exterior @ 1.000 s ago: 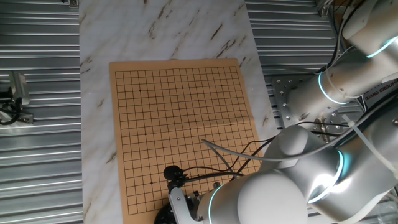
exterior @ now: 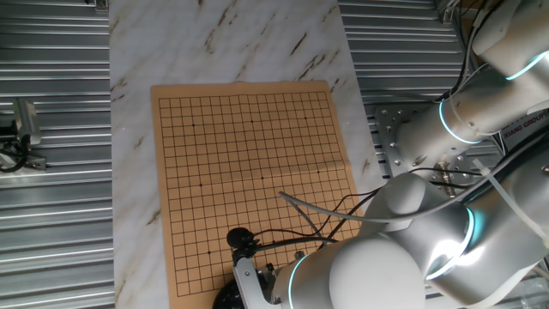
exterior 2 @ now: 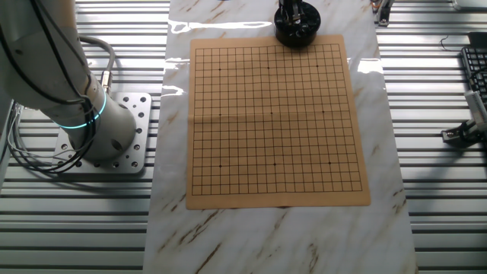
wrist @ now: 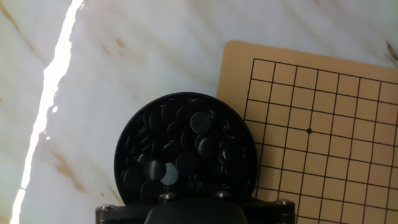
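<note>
A round black bowl (wrist: 124,143) full of glossy black stones (wrist: 186,163) fills the lower middle of the wrist view. One stone (wrist: 170,173) looks pale grey, perhaps from glare. My gripper (exterior 2: 294,17) reaches down over the bowl in exterior view 2, its tips among or just above the stones. Dark fingers blend into the dark stones, so neither their gap nor anything between them can be made out. The tan grid board (exterior 2: 278,199) lies flat beside the bowl, which touches or overlaps its edge. No stones show on the visible part of the board.
A white marbled tabletop (exterior: 249,39) surrounds the board, bare on the side away from the bowl. Ribbed metal surfaces (exterior: 56,219) flank it. Cables (exterior: 403,216) hang from my arm across part of the board. A small metal fixture (exterior 2: 466,129) stands off to the side.
</note>
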